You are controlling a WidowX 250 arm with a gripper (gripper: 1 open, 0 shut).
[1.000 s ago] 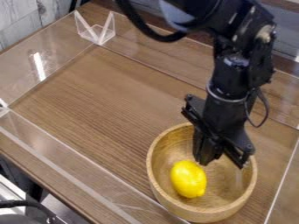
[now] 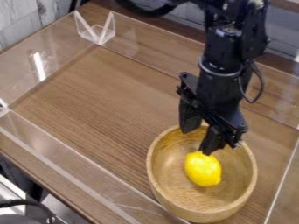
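A yellow egg-shaped object [image 2: 204, 171] lies in a round wooden bowl [image 2: 165, 192] at the lower right. My black gripper [image 2: 201, 135] hangs over the back of the bowl, behind and above the yellow object, open and not holding it.
A clear plastic stand [image 2: 97, 28] is at the back left. The wooden table [image 2: 82, 109] is mostly clear to the left and behind. Cables lie at the lower left edge.
The yellow object has moved from the left of the bowl toward its middle over the last second. My gripper has shifted slightly left and back from it.
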